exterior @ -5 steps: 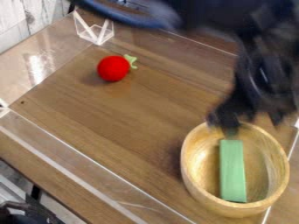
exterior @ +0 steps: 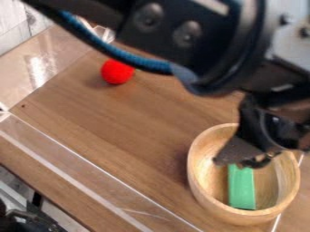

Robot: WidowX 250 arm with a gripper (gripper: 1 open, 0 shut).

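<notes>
A wooden bowl (exterior: 208,188) sits at the lower right of the camera view with a green block (exterior: 241,188) lying in it. My gripper (exterior: 256,154) reaches down from the upper right to the bowl, its fingers over the block's upper end and open. The arm hides the back of the bowl's inside in part.
A red round object (exterior: 116,72) lies on the wooden table (exterior: 109,127) at the upper left. Clear tape strips run along the left side. The middle and left of the table are otherwise clear.
The arm has come down into the bowl, closer to the green block's upper end. The bowl, block and red object look unmoved.
</notes>
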